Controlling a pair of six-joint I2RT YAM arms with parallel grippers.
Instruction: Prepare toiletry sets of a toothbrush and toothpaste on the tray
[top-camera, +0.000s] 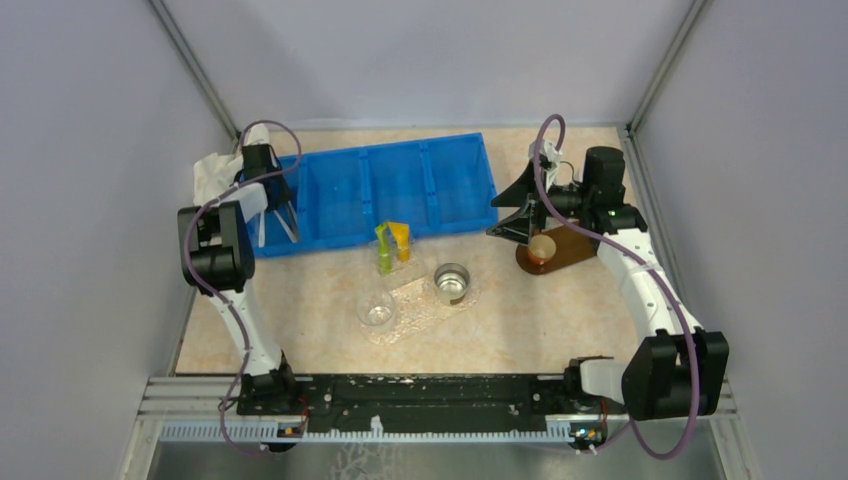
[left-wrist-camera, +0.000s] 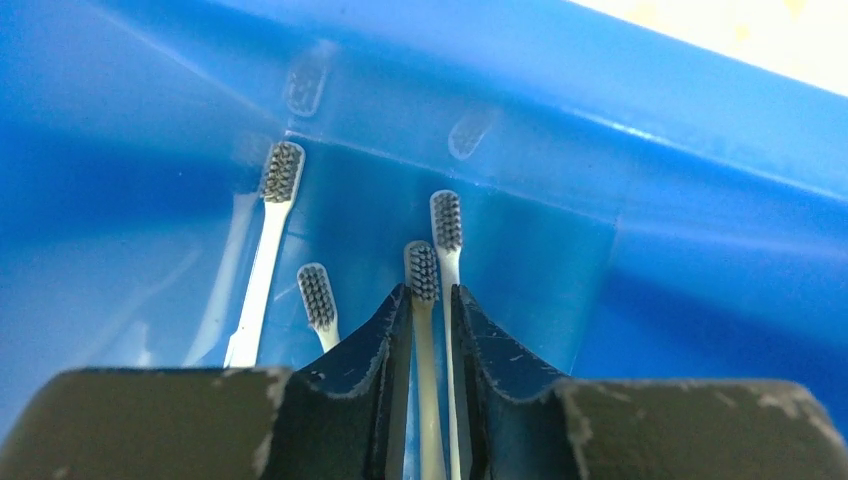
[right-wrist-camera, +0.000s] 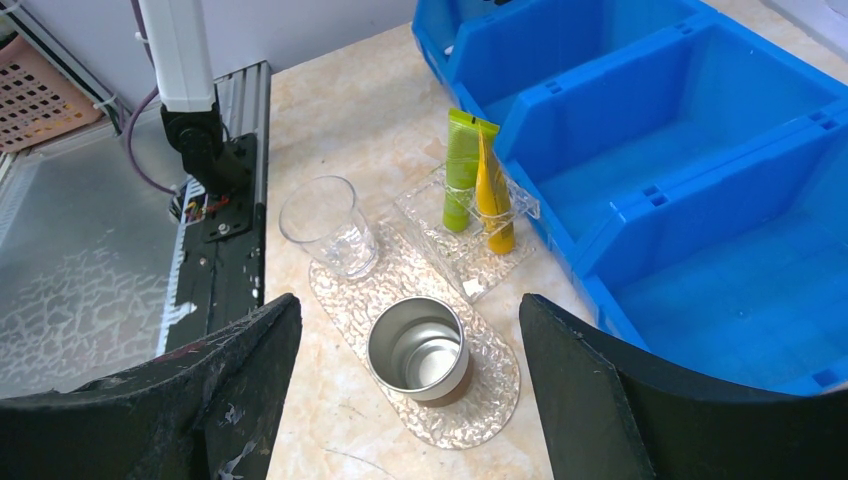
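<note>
My left gripper is down in the leftmost bin compartment, fingertips part open either side of a toothbrush (left-wrist-camera: 424, 270), with a second toothbrush (left-wrist-camera: 446, 222) alongside and others (left-wrist-camera: 282, 172) nearby. My right gripper (top-camera: 514, 212) hangs open near the bin's right end. Green (right-wrist-camera: 458, 160) and yellow (right-wrist-camera: 492, 195) toothpaste tubes stand in a clear holder (right-wrist-camera: 440, 240). A clear glass (right-wrist-camera: 328, 225) and a steel cup (right-wrist-camera: 418, 348) stand on the clear tray (top-camera: 408, 318).
The blue compartmented bin (top-camera: 430, 190) spans the back; its other compartments look empty. A wooden board (top-camera: 575, 250) with a cup lies right, a white cloth (top-camera: 210, 175) back left. The front right of the table is clear.
</note>
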